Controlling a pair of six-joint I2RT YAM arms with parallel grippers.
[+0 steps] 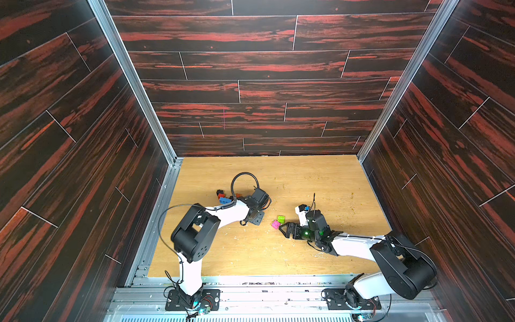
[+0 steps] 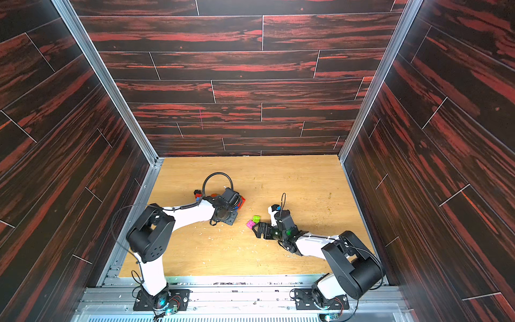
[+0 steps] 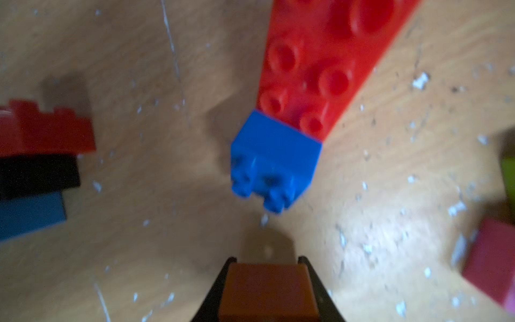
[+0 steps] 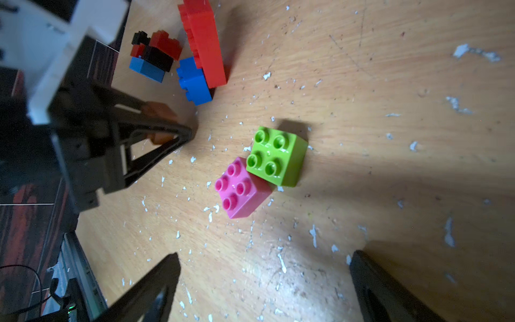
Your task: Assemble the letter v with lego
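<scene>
My left gripper is shut on an orange brick [image 3: 266, 294], just short of a blue brick [image 3: 279, 147] joined to a long red piece [image 3: 332, 59]. At the left of that wrist view is a cluster of red [image 3: 43, 131], black [image 3: 37, 174] and blue [image 3: 29, 214] bricks. In the right wrist view, my right gripper stands open and empty below a pink brick [image 4: 241, 193] and a lime brick [image 4: 281, 155], which sit side by side on the table.
The wooden table [image 1: 322, 174] is clear at the back and along the front middle. Dark panelled walls [image 1: 64, 134] enclose it. The left arm's body hides part of the bricks from both top views.
</scene>
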